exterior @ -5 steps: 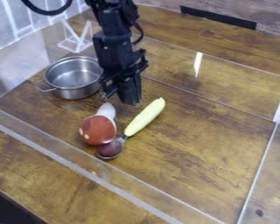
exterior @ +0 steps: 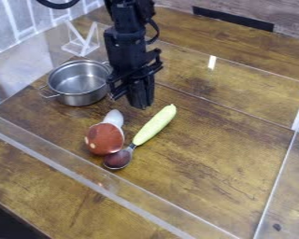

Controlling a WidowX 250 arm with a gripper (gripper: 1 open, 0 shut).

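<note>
My black gripper (exterior: 135, 90) hangs over the middle-back of the wooden table, just right of a steel pot (exterior: 78, 84). Below it lie a red ball-like object (exterior: 106, 139), a white object (exterior: 113, 119) behind that, a pale yellow corn-like item (exterior: 156, 125), and a metal spoon (exterior: 120, 159) with something dark red at its bowl. The fingertips are small and dark, so whether they are open or shut is unclear.
The right half of the table (exterior: 227, 159) and the front are clear. A transparent panel runs along the left, with a white item (exterior: 82, 42) at the back left.
The gripper has shifted slightly right and up over the last second. The objects on the table have not visibly moved.
</note>
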